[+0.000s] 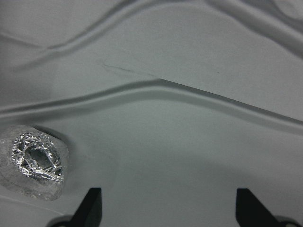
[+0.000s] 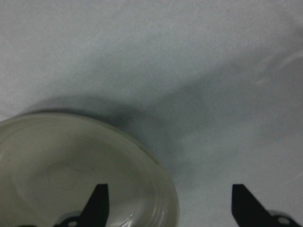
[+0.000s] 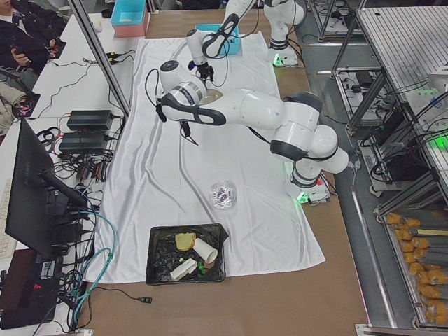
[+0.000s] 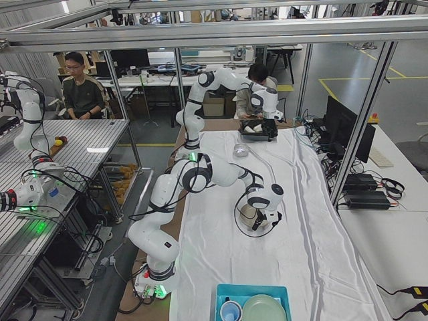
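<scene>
A translucent beige bowl (image 2: 71, 161) rests on the white cloth beneath my right gripper, which is open, one finger over the bowl and the other over cloth. My left gripper is also open, above bare cloth, with a crumpled clear package with foil (image 1: 35, 161) lying to its left in the left wrist view. In the camera left view the bowl is largely hidden behind an arm.
A black tray (image 3: 155, 252) with food-like items and cylinders sits at one end of the cloth, a blue bin (image 4: 221, 294) with a plate and cup at the other. A monitor (image 3: 28, 189) and cables line one long side; much cloth is clear.
</scene>
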